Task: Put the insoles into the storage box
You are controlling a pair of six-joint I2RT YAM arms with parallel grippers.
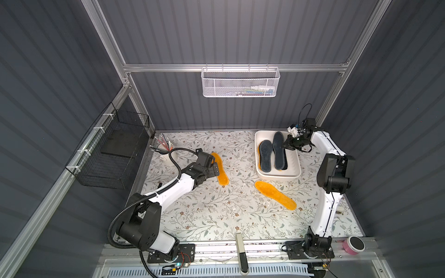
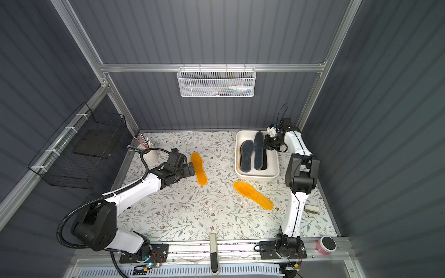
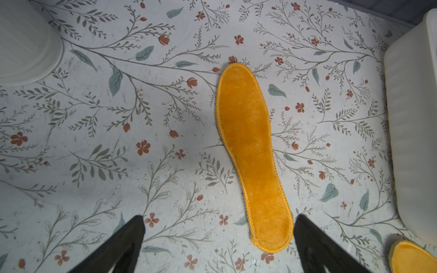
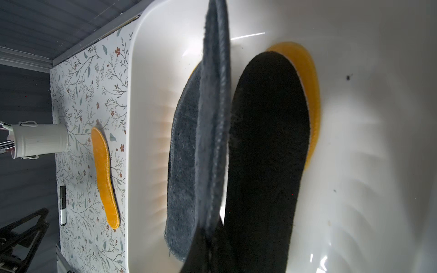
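Note:
The white storage box [image 1: 292, 169] holds dark grey insoles [image 1: 265, 155] and a black one [image 4: 266, 150] with orange showing beneath. At its right side my right gripper is shut on the edge of a grey insole [image 4: 211, 113], which stands tilted up above the others. One orange insole [image 3: 252, 154] lies on the table under my open left gripper, whose fingers hold nothing; a second orange insole [image 1: 274, 194] lies in front of the box.
A white pen cup [image 4: 38, 141] stands at the back left and a marker [image 4: 62, 204] lies at the left. Wire baskets [image 1: 240, 85] hang on the walls. The front middle table [image 1: 217, 213] is clear.

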